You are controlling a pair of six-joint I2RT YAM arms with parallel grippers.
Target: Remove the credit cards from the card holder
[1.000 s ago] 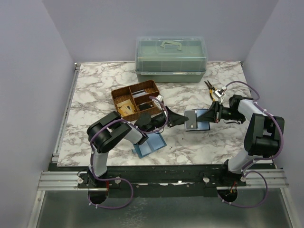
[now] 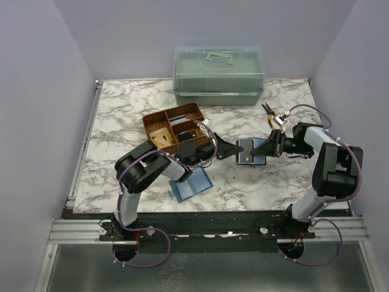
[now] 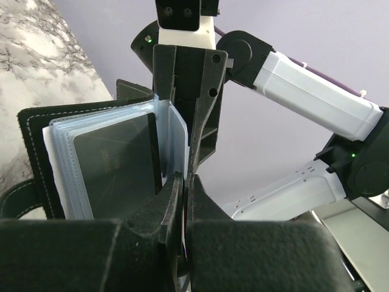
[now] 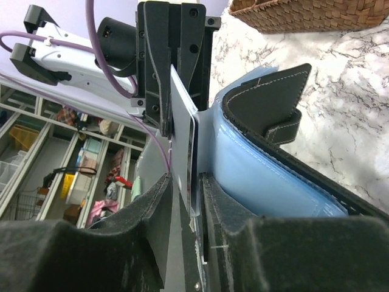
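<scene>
The card holder (image 2: pixel 256 157) is held up between the grippers: black cover, blue clear sleeves, a dark card (image 3: pixel 114 164) showing in the left wrist view. A light card (image 4: pixel 184 131) stands upright at its edge in the right wrist view. My left gripper (image 2: pixel 233 149) is at the holder's left side, its fingers (image 3: pixel 206 210) closed beside the sleeve edge; whether anything thin is between them is hard to see. My right gripper (image 2: pixel 267 147) is over the holder's right part, with sleeve and card edges between its partly parted fingers.
A wicker basket (image 2: pixel 155 121) with compartments stands at left. A green lidded box (image 2: pixel 219 85) is at the back, pliers (image 2: pixel 268 112) at the back right. A blue flat object (image 2: pixel 194 185) lies under the left arm.
My left gripper has shifted slightly, lately a little to the right toward the holder. The right arm is nearly still.
</scene>
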